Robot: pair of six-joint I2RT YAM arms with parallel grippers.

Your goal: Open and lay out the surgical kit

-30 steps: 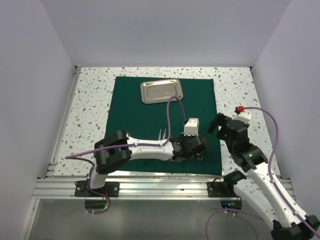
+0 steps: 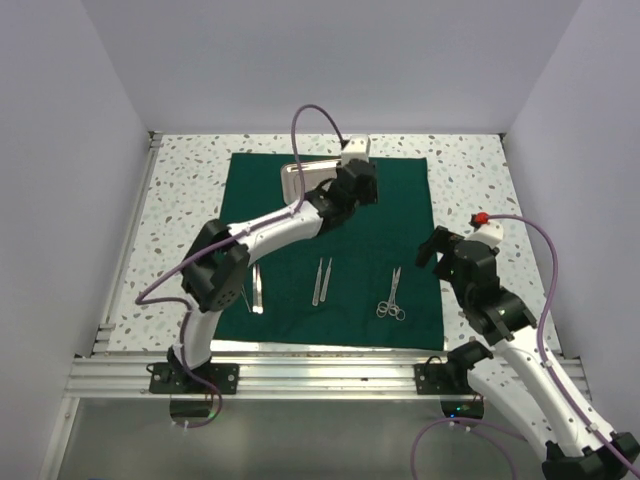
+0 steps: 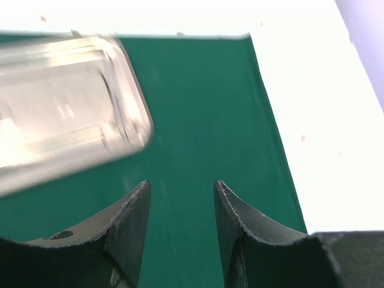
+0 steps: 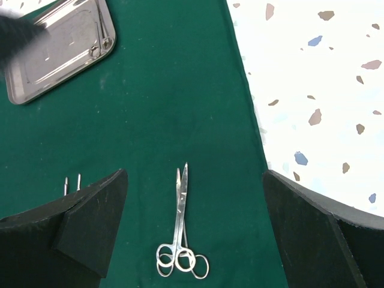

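Note:
A steel tray (image 2: 300, 180) with instruments inside (image 4: 102, 33) lies at the back of the green cloth (image 2: 390, 240). My left gripper hangs over the tray's right end, open, nothing between its fingers; its view is blurred. On the cloth's front half lie scissors (image 2: 392, 290), two slim instruments (image 2: 322, 285) and further instruments (image 2: 258, 290) at the left. My right gripper stands open at the cloth's right edge, above and behind the scissors in its wrist view.
The speckled table (image 2: 160, 250) surrounds the cloth, clear at left and back right. Grey walls (image 2: 80, 250) bound the sides and back.
My left arm has swung from the front right of the cloth up to the back, over the tray, uncovering the scissors and other instruments. The right arm is unmoved.

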